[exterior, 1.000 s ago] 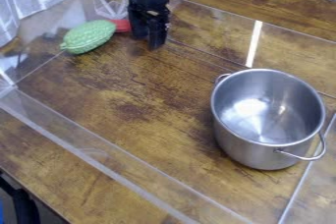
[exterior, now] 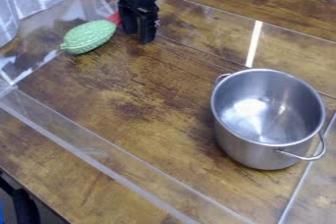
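A black robot gripper [exterior: 141, 29] hangs down at the top centre of the view, low over the wooden table. A red object [exterior: 114, 19] shows partly behind it, and a green bumpy oblong item [exterior: 88, 37] lies just to its left. Whether the fingers are open or shut on anything is too dark and small to tell.
A steel pot [exterior: 266, 120] with two handles stands on the right. The middle and lower left of the wooden table [exterior: 125, 120] are bare. Clear strips or edges run along the table's sides, and a light wall is at the upper left.
The gripper has shifted slightly to the left and up. The pot and the green item look unmoved.
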